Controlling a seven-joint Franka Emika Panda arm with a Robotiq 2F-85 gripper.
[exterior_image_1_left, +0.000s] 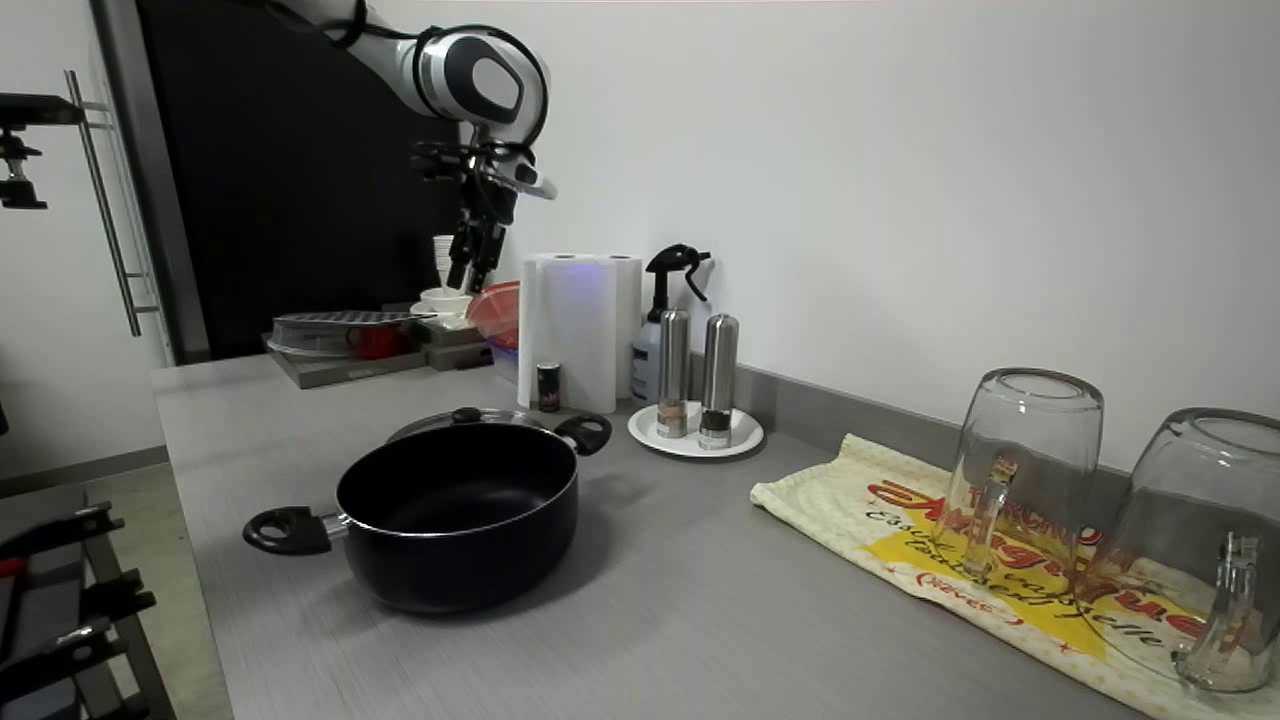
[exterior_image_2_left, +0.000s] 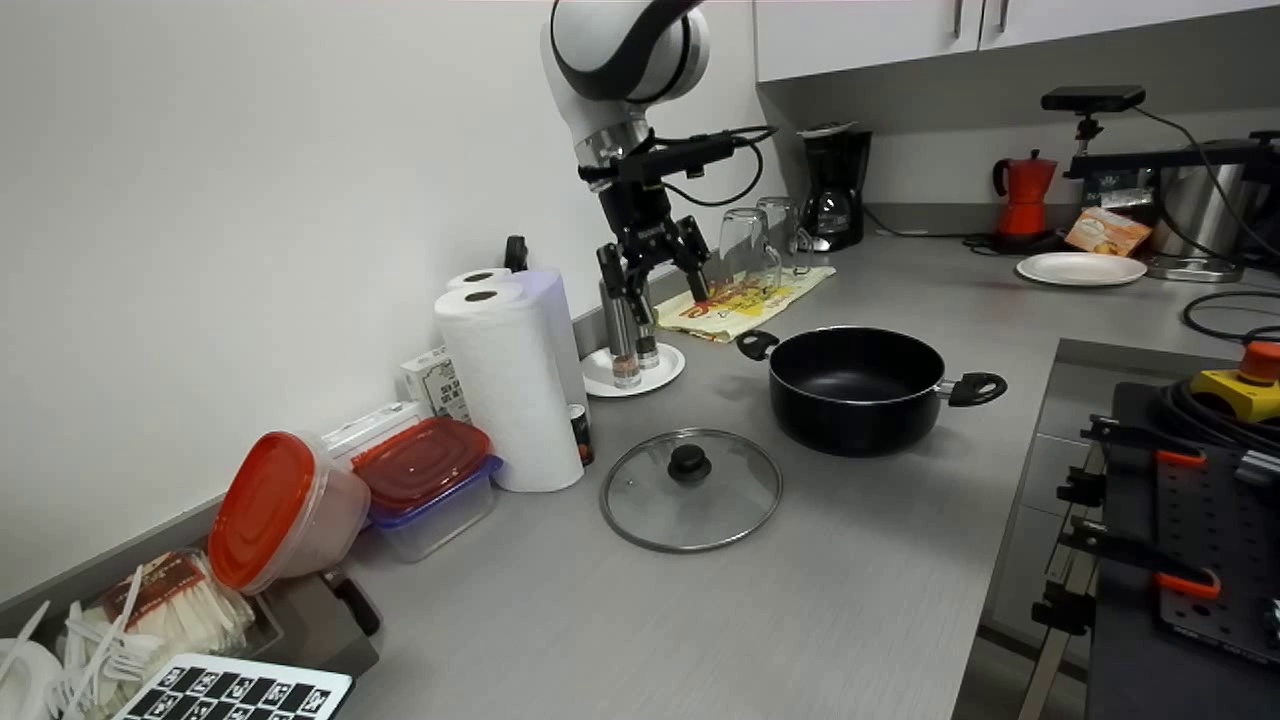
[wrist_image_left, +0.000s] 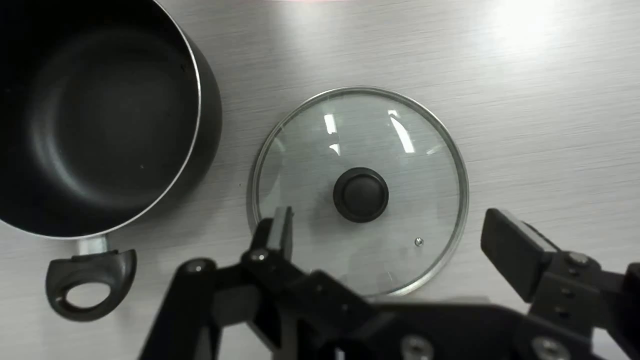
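Note:
A round glass lid with a metal rim and black knob lies flat on the counter. In the second exterior view the lid rests beside the black pot, apart from it. The pot is empty and uncovered, one handle showing at the lower left in the wrist view. Above the counter hangs my gripper, open and empty, its fingers spread wide over the near part of the lid. The first exterior view shows the gripper high, behind the pot, which hides most of the lid.
Paper towel rolls and a white plate bearing two mills stand along the wall. Red-lidded containers sit to one side. Two upturned glass mugs rest on a cloth. The counter's front is clear.

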